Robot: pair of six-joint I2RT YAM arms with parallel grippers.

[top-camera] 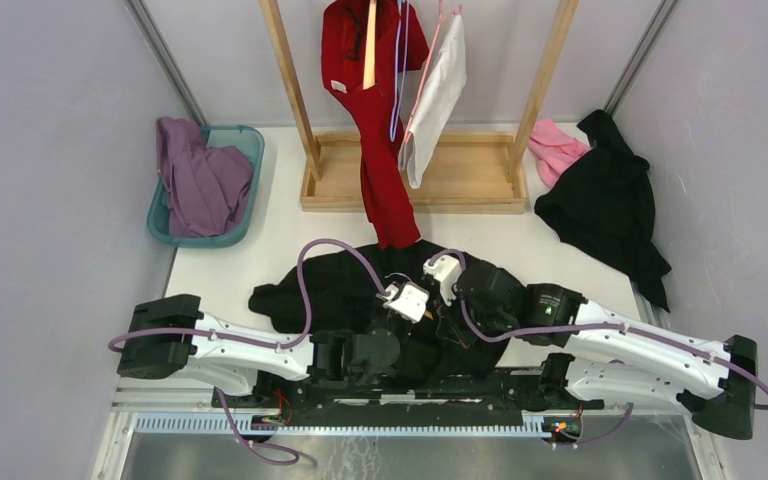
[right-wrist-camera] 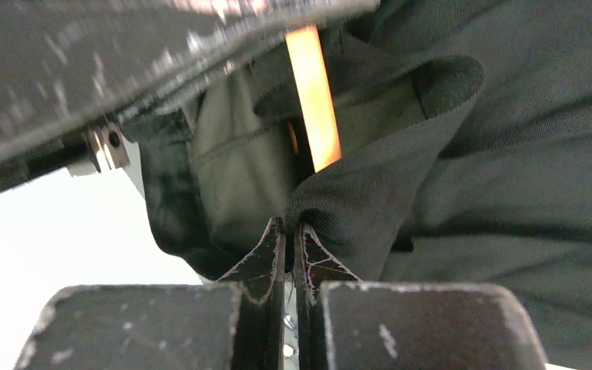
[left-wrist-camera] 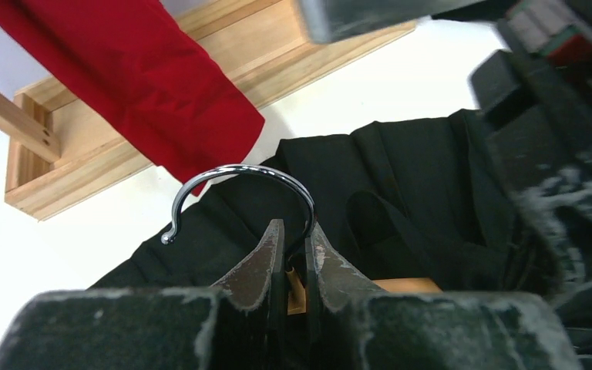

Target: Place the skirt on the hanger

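A black skirt [top-camera: 490,350] lies spread on the table in front of the rack, partly covered by both arms. The hanger has a chrome hook [left-wrist-camera: 240,169] and a wooden bar [right-wrist-camera: 316,100]. My left gripper is shut on the hanger at the base of its hook, which points up over the cloth. Close beside it on the right, my right gripper is shut on a raised fold of the skirt's edge [right-wrist-camera: 385,185]. In the right wrist view the bar's lower end passes behind that fold; its tip is hidden.
A wooden rack [top-camera: 430,200] stands behind, with a red garment [top-camera: 385,180] and a white cloth [top-camera: 438,95] hanging from it. A teal basket [top-camera: 252,165] holds purple cloth at left. Pink cloth [top-camera: 555,150] and another black garment [top-camera: 605,200] lie at right.
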